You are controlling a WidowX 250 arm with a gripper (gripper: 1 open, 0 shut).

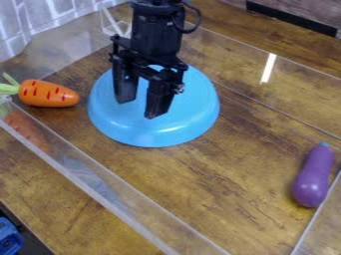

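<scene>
A black gripper (144, 92) hangs from above over a round blue disc-like object (186, 110), its two fingers apart and pointing down over the disc's left and middle part. Nothing shows clearly between the fingers; whether they touch the disc cannot be told. An orange toy carrot (47, 94) lies to the left of the disc, and a purple toy eggplant (313, 175) lies at the right.
The wooden floor (200, 199) is otherwise bare in front of the disc and to its right. Clear walls edge the area at left and lower right. A small blue item (8, 239) sits in the lower left corner.
</scene>
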